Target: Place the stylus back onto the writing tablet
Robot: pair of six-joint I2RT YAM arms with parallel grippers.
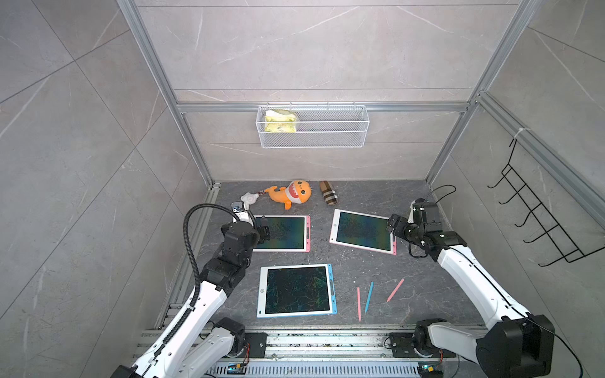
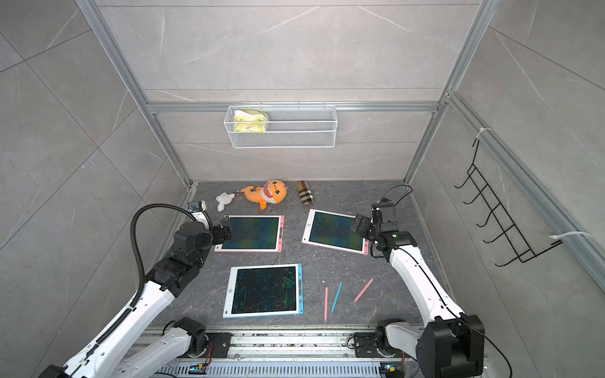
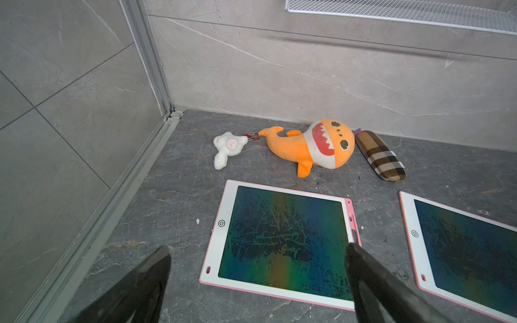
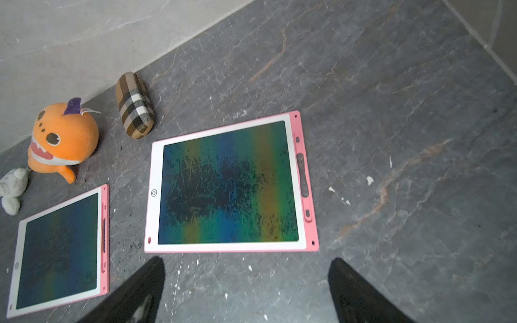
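Note:
Two pink styluses (image 1: 359, 304) lie on the grey table with a blue stylus (image 1: 368, 297) between them, right of the blue-edged tablet (image 1: 296, 289). Behind are two pink-edged tablets, one at left (image 3: 285, 242) and one at right (image 4: 229, 183). The right one's stylus slot (image 4: 302, 175) is empty. My left gripper hovers over the left pink tablet, open and empty. Near the right pink tablet's right end, my right gripper is also open with nothing between its fingers. Neither wrist view shows the styluses.
Along the back wall lie an orange shark plush (image 3: 317, 145), a small white plush (image 3: 229, 148) and a plaid case (image 4: 134, 105). A white wire basket (image 1: 312, 126) hangs above them; a black hook rack (image 1: 535, 214) hangs at right. Bare table surrounds the styluses.

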